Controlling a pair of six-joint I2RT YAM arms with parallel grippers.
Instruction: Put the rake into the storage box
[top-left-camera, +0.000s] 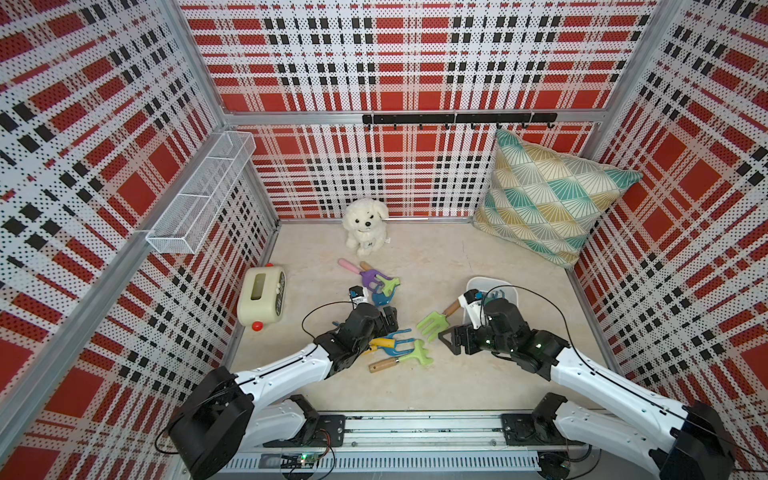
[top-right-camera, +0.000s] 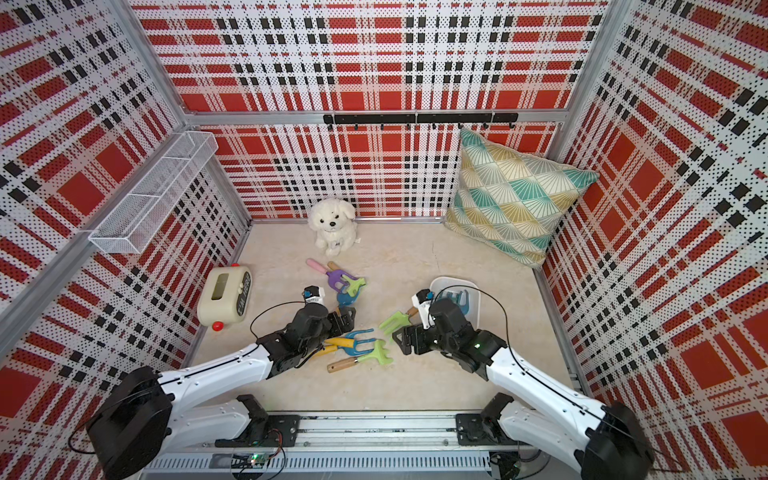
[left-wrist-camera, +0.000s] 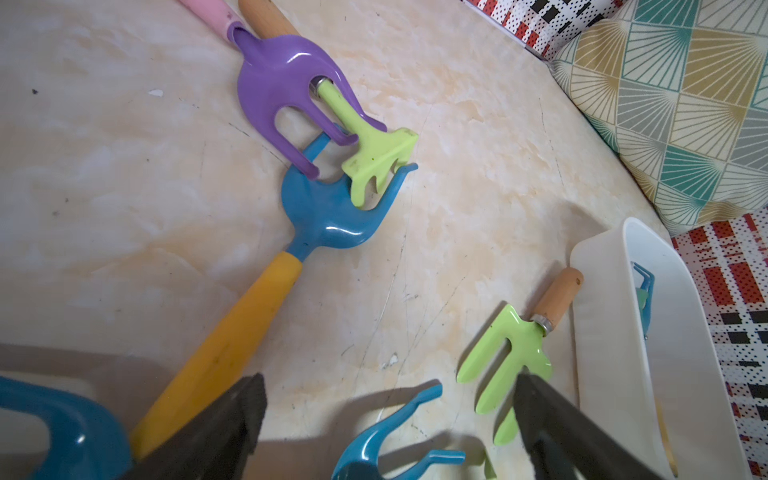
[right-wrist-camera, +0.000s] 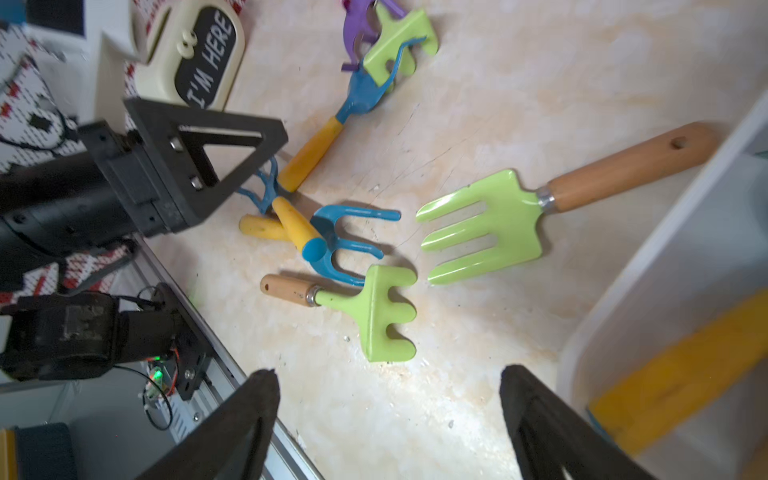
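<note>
The white storage box (left-wrist-camera: 612, 320) stands on the right with a yellow-handled tool (right-wrist-camera: 680, 368) and other tools inside. Just left of it lies a green rake with a wooden handle (right-wrist-camera: 512, 220), its handle end close to the box wall. A second green rake (right-wrist-camera: 372, 312) lies nearer the front, beside blue tools with yellow handles (right-wrist-camera: 288, 220). My right gripper (top-left-camera: 449, 342) is open and empty, in front of the first green rake. Over the blue tools, my left gripper (top-left-camera: 390, 320) is also open. Between its fingers nothing is gripped.
Farther back, a purple fork (left-wrist-camera: 292, 72) and a small green rake (left-wrist-camera: 372, 152) overlap a blue, yellow-handled fork (left-wrist-camera: 336, 212). A white plush dog (top-left-camera: 365, 226), a cream clock (top-left-camera: 261, 296) and a cushion (top-left-camera: 552, 196) border the table. Its front right is bare.
</note>
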